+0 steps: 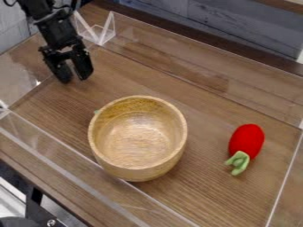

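Observation:
My black gripper [66,62] hangs at the upper left over the wooden table, open, its finger area small and dark in this view. A tan round bowl [137,137] sits in the lower middle. A red pepper-like object with a green end [246,142] lies at the right, well away from the gripper.
The table [190,62] is otherwise clear across its upper middle and right. A pale, see-through structure [97,27] stands behind the gripper at the top left.

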